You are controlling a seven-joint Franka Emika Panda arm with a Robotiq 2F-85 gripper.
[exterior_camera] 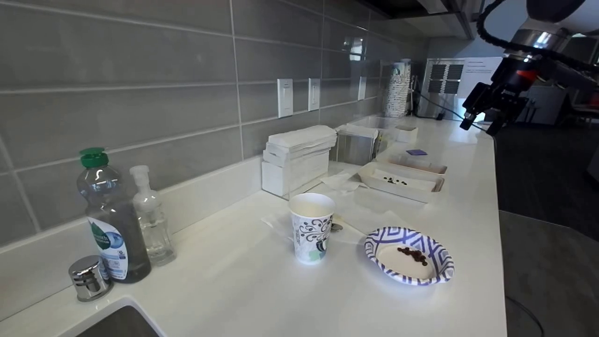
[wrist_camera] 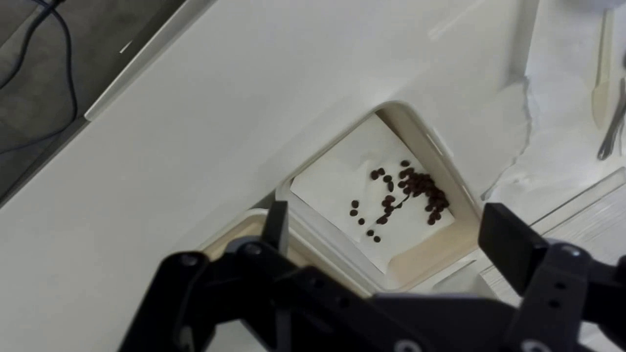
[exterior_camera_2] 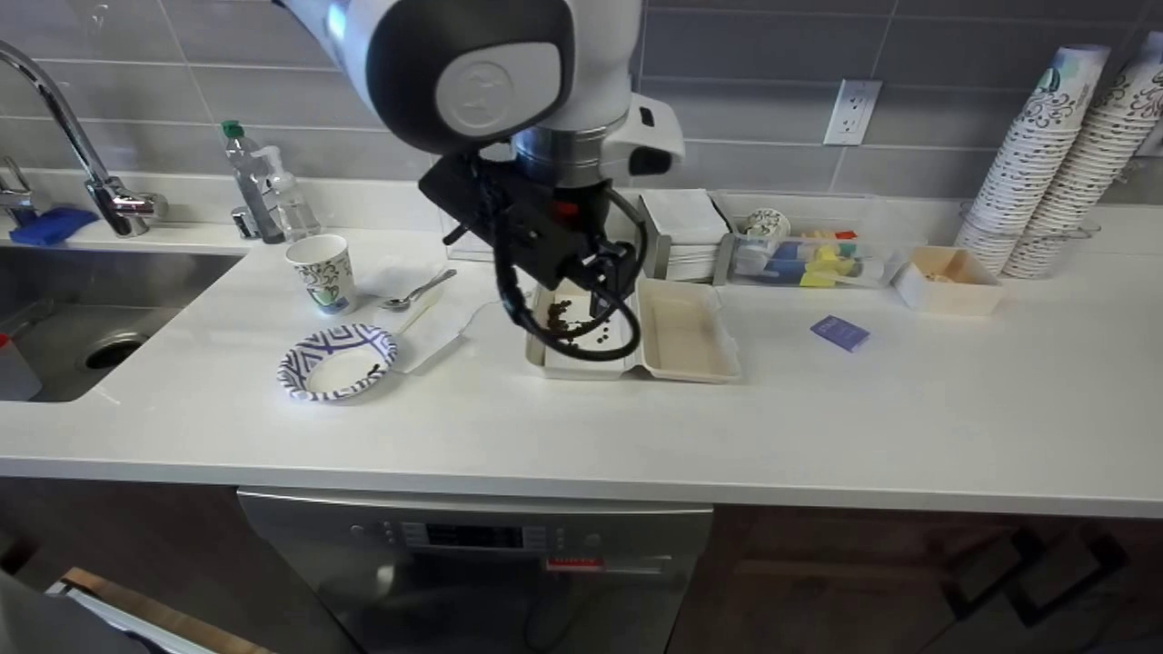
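Observation:
Wide apart, with nothing between its fingers, my gripper hangs open in the air above the counter. In the wrist view, a light-coloured takeout box [wrist_camera: 438, 153] shows beyond the gap between the fingertips. Dark red beans [wrist_camera: 419, 185] lie on white paper in it, some clustered and several scattered. A second shallow tray half [exterior_camera_2: 684, 331] beside it looks empty. A bowl with a blue zigzag rim [exterior_camera: 382, 238] holds a small group of dark beans [exterior_camera: 414, 255]. Near it stands an upright patterned paper cup [exterior_camera: 312, 236], whose contents I cannot see.
A metal spoon [exterior_camera_2: 417, 291] lies between bowl and box on paper. Along the wall are napkins [exterior_camera: 297, 160], a clear bin [exterior_camera_2: 812, 262] and cup stacks [exterior_camera_2: 1036, 163]. A purple card [exterior_camera_2: 839, 332] lies on the right. Much of the counter's front strip is clear.

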